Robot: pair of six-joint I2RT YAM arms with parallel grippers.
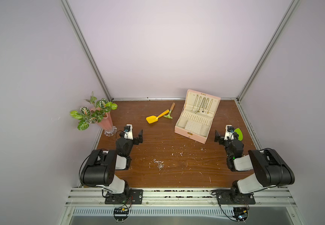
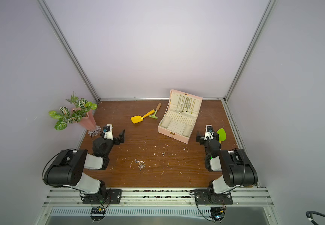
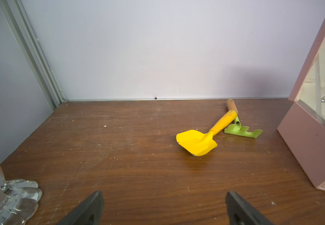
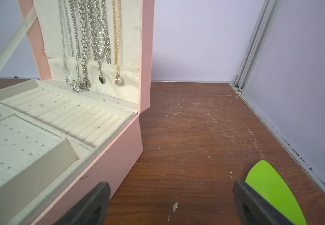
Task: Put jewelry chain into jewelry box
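A small silver chain [image 1: 159,164] lies loosely heaped on the front left of the table. The pink jewelry box [image 1: 190,133] stands open at the back right, cream inside, with ring rolls, compartments and several hanging necklaces [image 4: 83,41] in its lid. My left gripper is at the left, above and behind the chain, its fingers spread wide with nothing between them. My right gripper stands open just right of the box, empty.
A plant [image 1: 106,121] in a pink vase stands back left. A yellow shovel [image 3: 196,142] and a green rake [image 3: 243,131] lie left of the box. A green object [image 4: 271,187] lies by my right gripper. The middle front is clear apart from scraps.
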